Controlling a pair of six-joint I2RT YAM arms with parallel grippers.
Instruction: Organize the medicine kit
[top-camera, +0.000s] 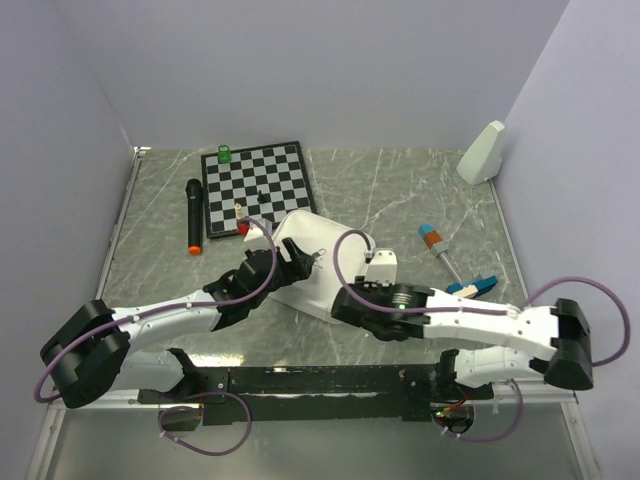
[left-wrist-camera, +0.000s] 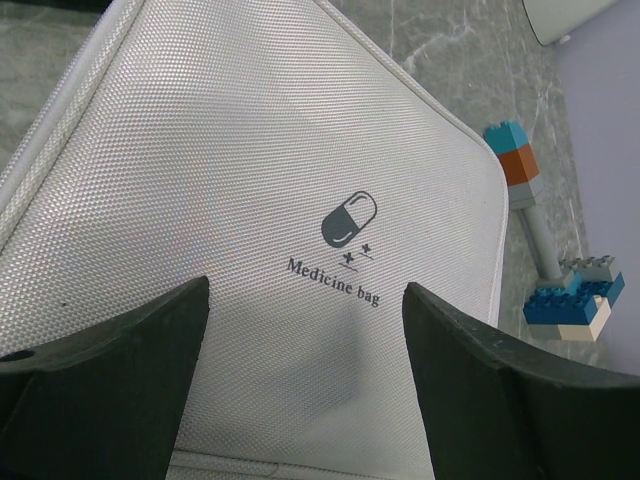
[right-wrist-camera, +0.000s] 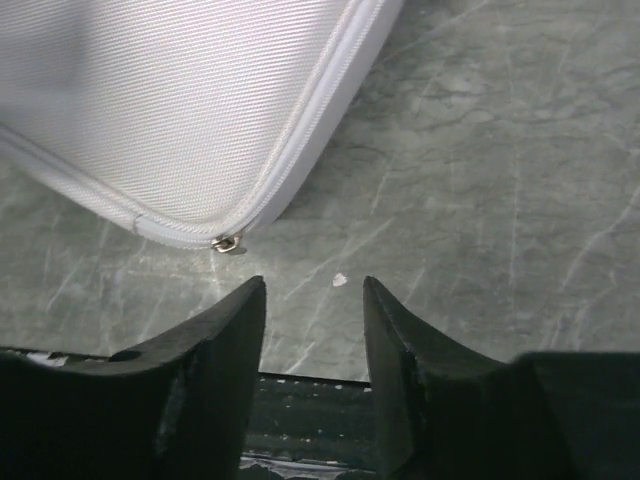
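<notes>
The white medicine bag (top-camera: 320, 240) lies closed near the table's middle, its pill logo and "Medicine bag" print facing up (left-wrist-camera: 330, 150). My left gripper hangs over the bag, fingers apart, nothing between them. My right gripper is open beside the bag's near corner, where a metal zipper pull (right-wrist-camera: 228, 243) shows, slightly beyond the fingertips. Bare marble lies between the right fingers.
A chessboard (top-camera: 255, 180) and a black microphone (top-camera: 194, 210) are at the back left. Building-brick pieces (top-camera: 472, 287) and a brick-topped rod (top-camera: 446, 258) lie right; a white object (top-camera: 482, 150) stands back right.
</notes>
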